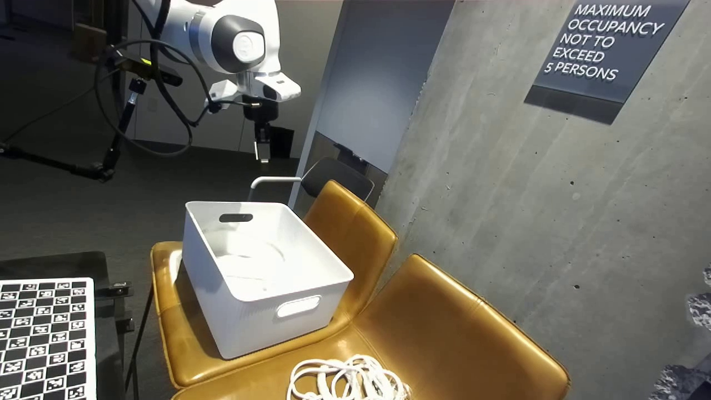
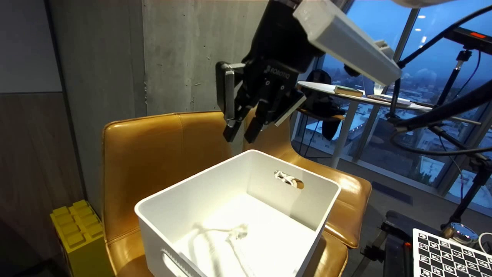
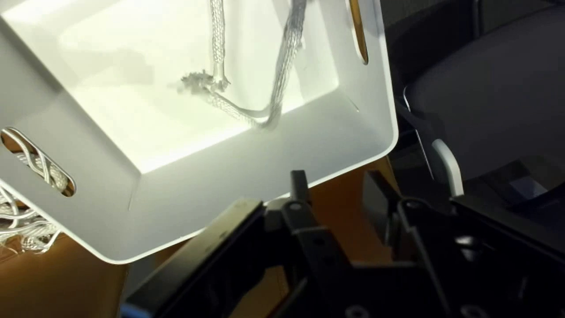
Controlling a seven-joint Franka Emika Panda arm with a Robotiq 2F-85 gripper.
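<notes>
A white rope [image 3: 286,69] lies loosely in the white bin [image 2: 295,210], its two frayed ends close together in the wrist view. In exterior view 1 the same rope is faint against the bright inside of the bin. My gripper [image 2: 240,134] is above the bin's edge on the backrest side, clear of both rope and bin. Its fingers stand apart, and nothing shows between them in the wrist view.
The bin sits on a tan leather chair [image 1: 166,320]. A second tan chair [image 1: 460,320] beside it carries a coil of white rope [image 1: 346,380]. A concrete wall [image 1: 566,200] rises behind. At the left is a table with a checkered board [image 1: 46,333].
</notes>
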